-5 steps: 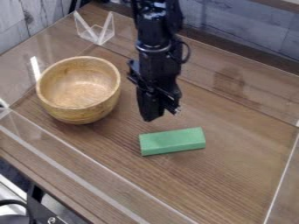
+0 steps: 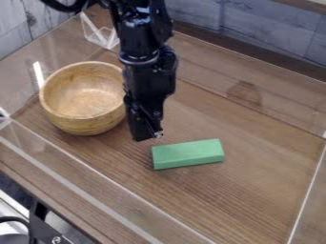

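My black gripper [image 2: 151, 132] hangs over the table just right of a wooden bowl [image 2: 84, 95], its tips shut with nothing visible between them. A green rectangular block [image 2: 188, 153] lies on the table below and to the right of the tips, apart from them. The bowl looks empty.
The wooden tabletop [image 2: 242, 200] is clear on the right and at the front. A small clear plastic object [image 2: 102, 30] is at the back left, partly behind the arm. Dark cables lie off the table at the lower left.
The gripper has shifted slightly left and toward the front, and its body has turned. The bowl and the green block have not moved.
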